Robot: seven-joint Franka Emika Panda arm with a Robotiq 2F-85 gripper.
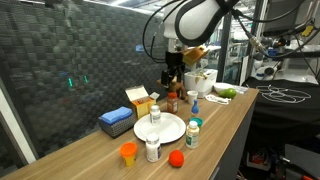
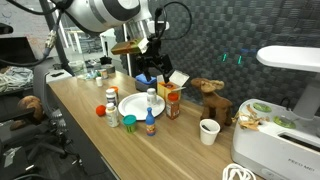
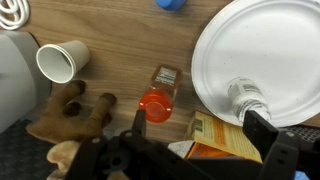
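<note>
My gripper (image 1: pixel 172 80) is raised above the table, open and with nothing between its fingers. In the wrist view, a spice bottle with an orange-red cap (image 3: pixel 158 98) stands below, between the plate and the plush animal, nearer the left finger. A small white bottle (image 3: pixel 247 97) is on the white plate (image 3: pixel 218 60), under the right finger's side. Seen from exterior view 2, the gripper (image 2: pixel 153 70) hangs above the white bottle (image 2: pixel 151 96) and the red-capped bottle (image 2: pixel 173 105), touching neither.
An open yellow box (image 1: pixel 140 101) and a dark blue container (image 1: pixel 116 121) line the back. A brown plush animal (image 2: pixel 215 102) and white cup (image 2: pixel 209 131) stand past the bottles. An orange cup (image 1: pixel 129 153), more bottles and a red ball (image 1: pixel 176 158) occupy the front.
</note>
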